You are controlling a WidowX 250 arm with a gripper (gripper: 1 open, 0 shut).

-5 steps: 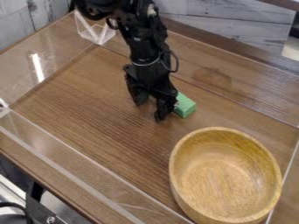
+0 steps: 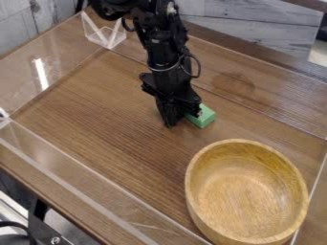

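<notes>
The black gripper (image 2: 174, 109) is low over the middle of the wooden table, its tips down beside a small green block (image 2: 202, 117). The block is partly behind the gripper on its right. The fingers are dark and overlap, so I cannot make out how the fingers stand or anything held between them.
A large yellow oval bowl (image 2: 243, 225) stands at the front right of the table. The left and middle front of the table are clear. A pale wooden wall (image 2: 269, 24) runs along the back right.
The gripper has shifted slightly and turned, its tips now closer over the green block, which is more covered by it.
</notes>
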